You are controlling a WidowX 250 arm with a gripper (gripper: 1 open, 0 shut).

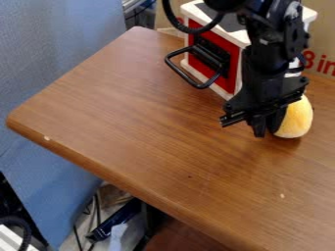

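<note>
My black gripper (267,125) hangs low over the right part of the wooden table, pointing down against a pale yellow rounded object (297,119), which it partly hides. Whether the fingers are open or shut on it is hard to tell. Behind the arm stands a white and red box (207,41) with a black wire handle on its front.
The table's left and front are bare, with its edge dropping to cables and clutter on the floor. A blue padded partition (53,78) stands at the left. A cardboard box with red print is at the back right.
</note>
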